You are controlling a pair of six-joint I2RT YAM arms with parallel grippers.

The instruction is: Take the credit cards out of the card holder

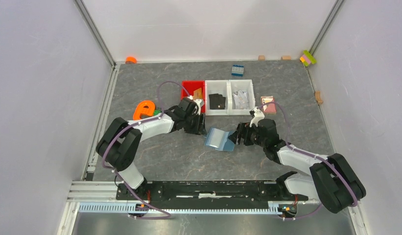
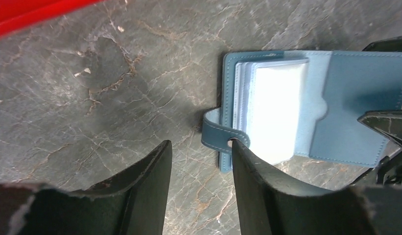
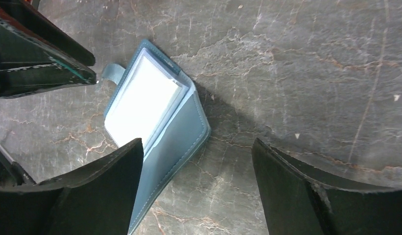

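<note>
A light blue card holder lies open on the grey table, with white cards in its sleeves and a strap at one side. My left gripper is open just beside that strap, left of the holder in the top view. My right gripper stands open over the holder's right end, the holder partly between and below its fingers. Neither gripper holds anything.
A red bin and two white bins stand behind the holder. An orange item lies at the left, a small box at the right. The front middle of the table is clear.
</note>
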